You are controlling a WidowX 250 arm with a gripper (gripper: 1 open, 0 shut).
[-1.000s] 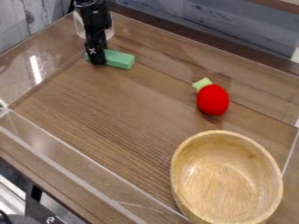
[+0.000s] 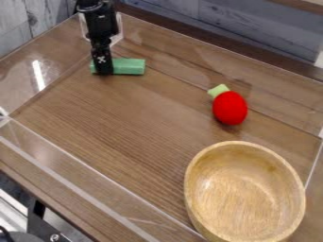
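The gripper (image 2: 104,59) reaches down from the top left onto a green rectangular block (image 2: 127,66) lying on the table at the upper left. Its dark fingers are at the block's left part; whether they are closed on it cannot be seen clearly. A red round object (image 2: 229,108) lies at the right, with a small pale green piece (image 2: 217,92) behind it.
A large light wooden bowl (image 2: 245,203) fills the lower right. The middle of the wooden table (image 2: 127,132) is clear. Grey walls bound the table at the back and left.
The green block and gripper have shifted slightly, the block now lying more horizontal and a little lower at its left end.
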